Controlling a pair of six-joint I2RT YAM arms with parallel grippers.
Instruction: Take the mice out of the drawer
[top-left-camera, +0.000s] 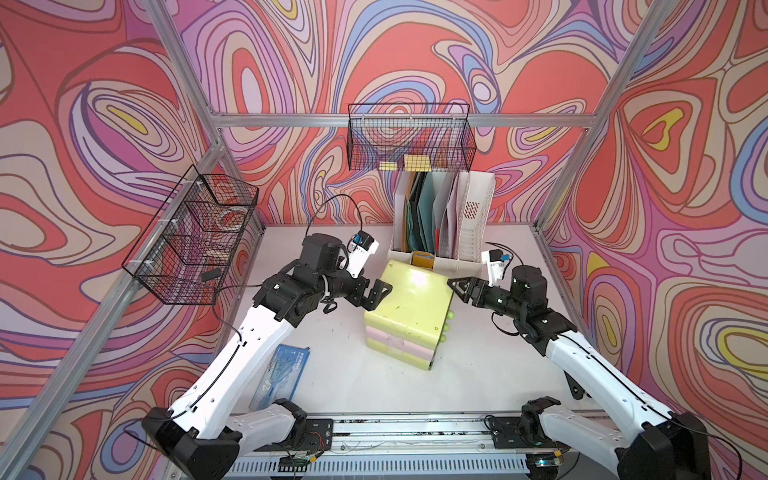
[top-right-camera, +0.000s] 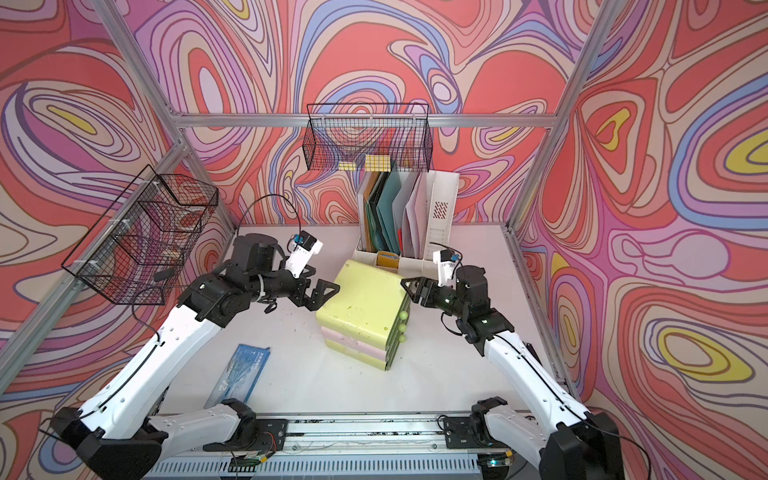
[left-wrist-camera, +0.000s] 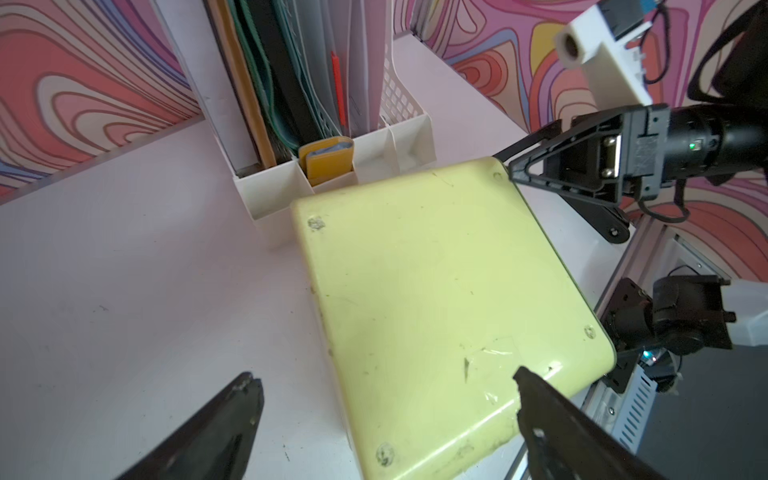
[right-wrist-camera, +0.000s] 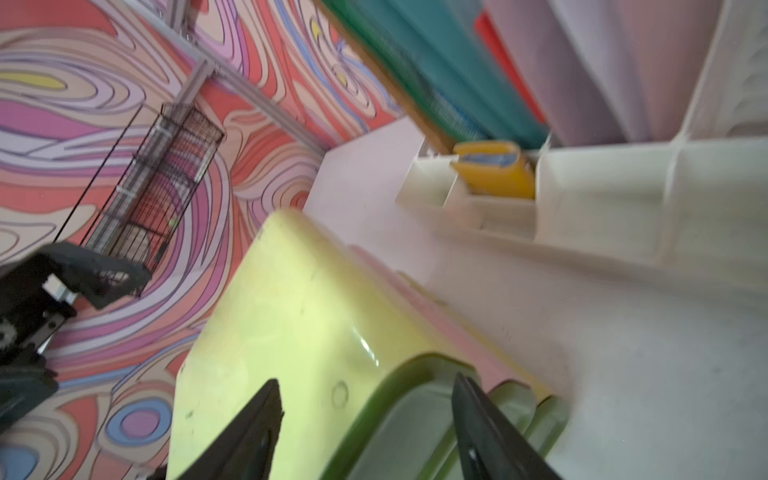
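A small drawer unit (top-left-camera: 412, 300) with a glossy yellow top and pink and yellow layers stands mid-table, angled. Green knobs (top-left-camera: 449, 320) line its right side. No mice show; the drawers' insides are hidden. My left gripper (top-left-camera: 376, 293) is open over the unit's left edge, nothing held. In the left wrist view its fingers (left-wrist-camera: 220, 428) are spread wide, the yellow top (left-wrist-camera: 448, 304) beyond them. My right gripper (top-left-camera: 464, 286), part open, is by the top's far right corner. Its fingers (right-wrist-camera: 252, 428) look spread around that edge in the right wrist view; contact cannot be told.
Behind the unit stands a white organizer (top-left-camera: 477, 212) full of folders, close to its far edge. Wire baskets hang at the back (top-left-camera: 412, 136) and left (top-left-camera: 196, 240). A blue flat packet (top-left-camera: 280, 376) lies front left. The front middle of the table is clear.
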